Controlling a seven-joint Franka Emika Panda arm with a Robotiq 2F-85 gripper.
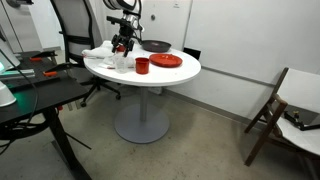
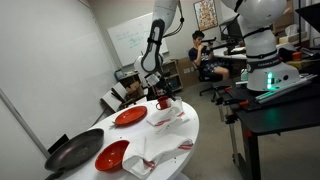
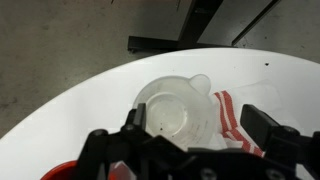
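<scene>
My gripper hangs low over the near left part of the round white table. It is open in the wrist view, with its dark fingers spread apart. Beyond them a translucent container rests near the table edge, its round opening facing the camera. The same container stands beside a red cup in exterior view 1. In the wrist view, part of a red item shows at the lower left, mostly cut off.
A red plate and a dark pan sit elsewhere on the table. Red-striped cloth covers part of its surface, and a red bowl stands near the pan. A dark bench borders the left side.
</scene>
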